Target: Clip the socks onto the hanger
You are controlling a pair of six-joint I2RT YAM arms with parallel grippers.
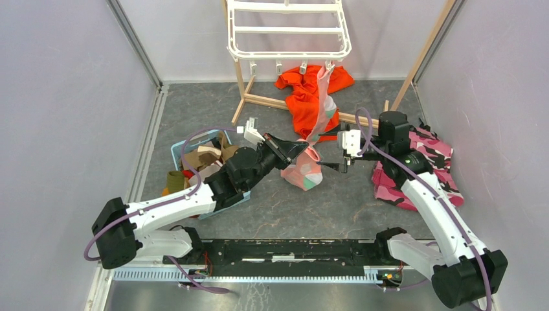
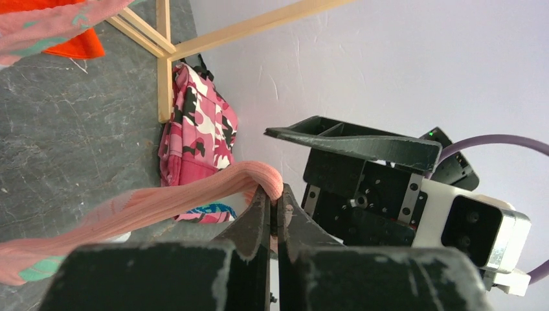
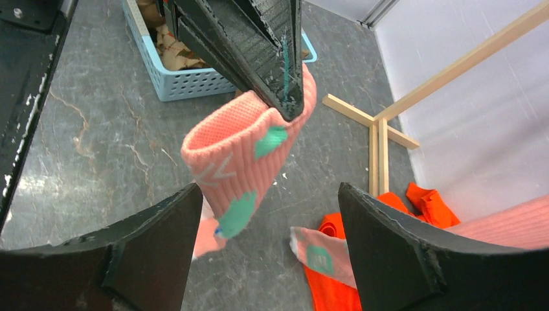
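Observation:
A pink sock with mint patches [image 1: 303,173] hangs from my left gripper [image 1: 301,146], which is shut on it; in the right wrist view the sock's cuff [image 3: 233,165] faces my right gripper. That gripper [image 1: 327,150] is part open around the space beside the held sock, its fingertips apart. A second pink sock [image 1: 324,91] hangs from a clip of the white hanger [image 1: 288,54] at the top.
An orange cloth [image 1: 301,103] lies at the wooden stand's foot. A blue basket [image 1: 230,203] of items sits left, a pink camouflage bag [image 1: 414,194] right. Grey floor is clear between.

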